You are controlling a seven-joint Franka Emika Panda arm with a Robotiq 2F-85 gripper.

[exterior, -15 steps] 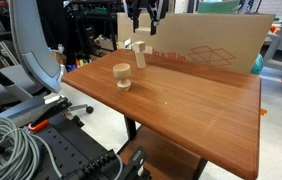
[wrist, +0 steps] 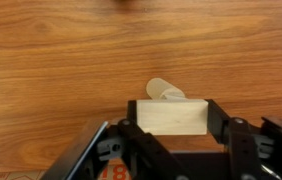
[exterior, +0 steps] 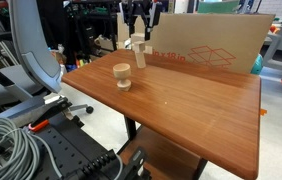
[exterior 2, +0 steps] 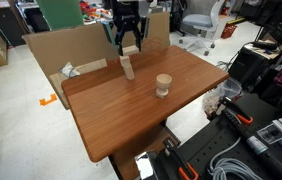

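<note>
In the wrist view a white block (wrist: 172,117) fills the space between the fingers of my gripper, which is shut on it. Just past the block's edge, a pale rounded object (wrist: 159,87) shows against the wood. From exterior view 2, my gripper (exterior 2: 129,44) is over the far part of the table, directly above a pale upright piece (exterior 2: 127,68). Whether the block touches that piece is too small to tell. A pale cup-shaped object (exterior 2: 163,85) stands apart from them, also visible as the cup-shaped object (exterior: 123,75) in exterior view 1.
The brown wooden table (exterior: 196,110) is bare across its right half in exterior view 1. Large cardboard (exterior: 206,40) stands upright behind its far edge. Coiled cable (exterior: 9,150) lies off the table at the near left.
In exterior view 1 my gripper has shifted slightly left over the far part of the table. The cup-shaped object has not moved.
</note>
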